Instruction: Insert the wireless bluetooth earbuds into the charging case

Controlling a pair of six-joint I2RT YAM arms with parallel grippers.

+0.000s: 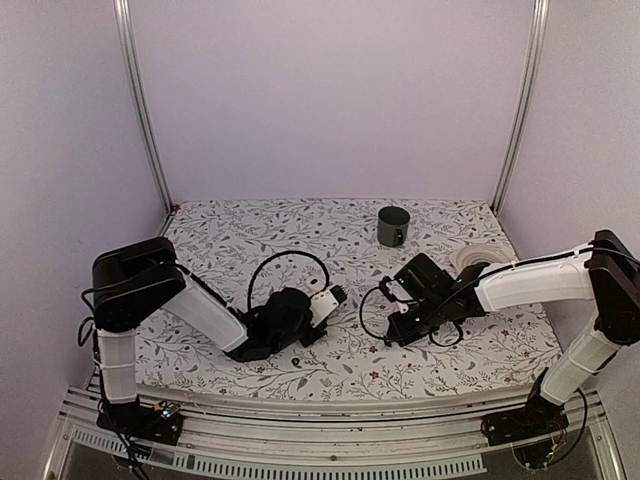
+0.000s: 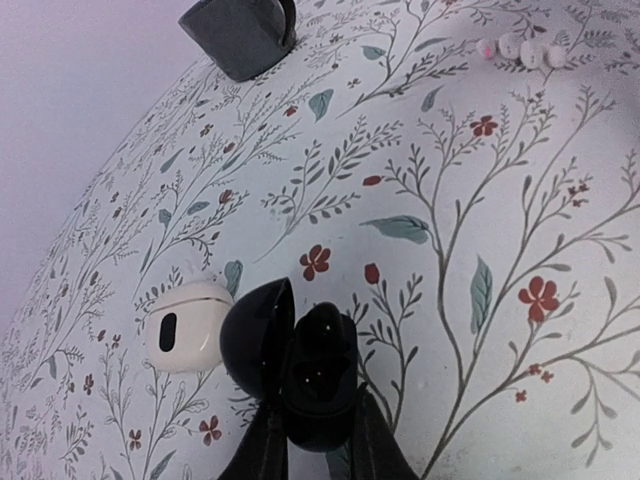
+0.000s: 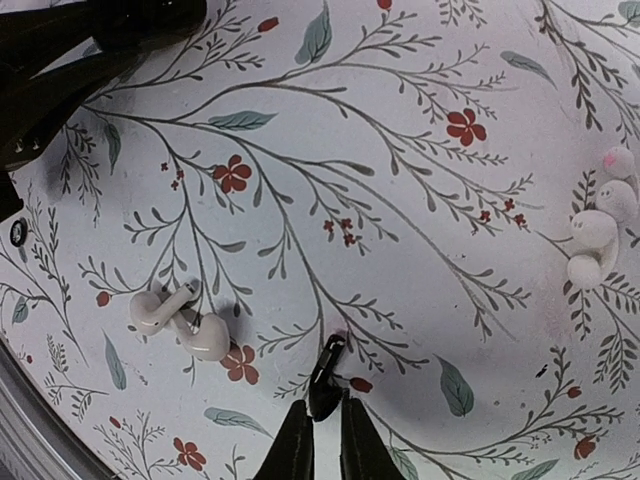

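Observation:
A black charging case (image 2: 315, 380), lid up, is held in my left gripper, shut on it. In the right wrist view a black earbud (image 3: 325, 380) lies on the floral table just beyond the tips of my right gripper, which is part open around nothing clear. Two white earbuds (image 3: 205, 335) lie left of it. In the left wrist view a white case (image 2: 185, 330) rests on the table beyond the black case.
A grey mug (image 1: 393, 225) stands at the back, a round plate (image 1: 470, 255) at the right. Several small white and pink pieces (image 3: 600, 225) lie on the table at the right of the right wrist view.

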